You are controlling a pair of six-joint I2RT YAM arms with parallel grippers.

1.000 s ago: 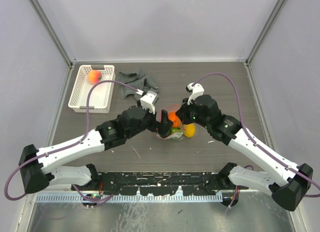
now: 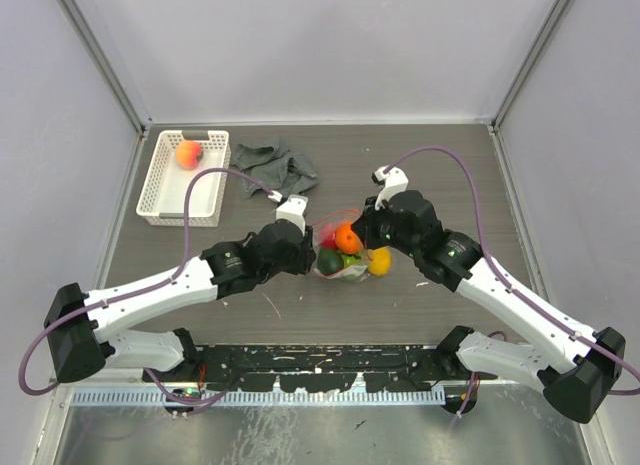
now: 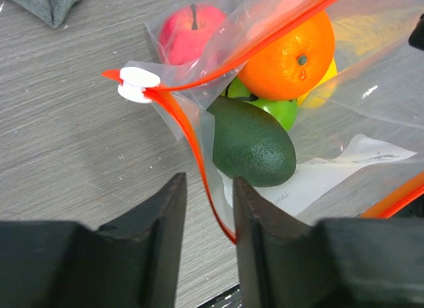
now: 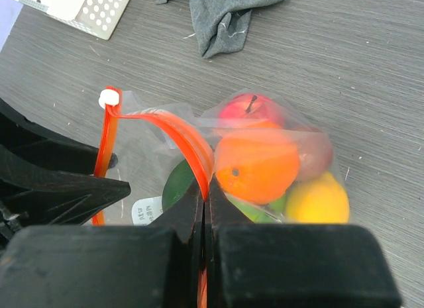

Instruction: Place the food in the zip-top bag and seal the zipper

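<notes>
A clear zip top bag (image 2: 345, 276) with red zip edges stands open between my arms. Inside it show a pink-red apple (image 3: 192, 33), an orange (image 3: 291, 59), a dark green avocado (image 3: 248, 142), something bright green (image 3: 281, 111) and a yellow lemon (image 4: 318, 201). A white slider (image 3: 137, 83) sits at the far corner of the zip. My right gripper is shut on one red zip edge. Partly open, my left gripper straddles the opposite edge, which runs down close to its right finger (image 3: 245, 208); contact cannot be told.
At the back left, a white basket (image 2: 150, 200) holds a peach (image 2: 188, 154). A grey cloth (image 2: 275, 167) lies crumpled behind the bag. The table (image 2: 440, 175) is clear at the back right.
The left gripper was over the food in the bag and is now farther left. Now it has come to the bag's left edge, fingers closer together. The right arm stayed still.
</notes>
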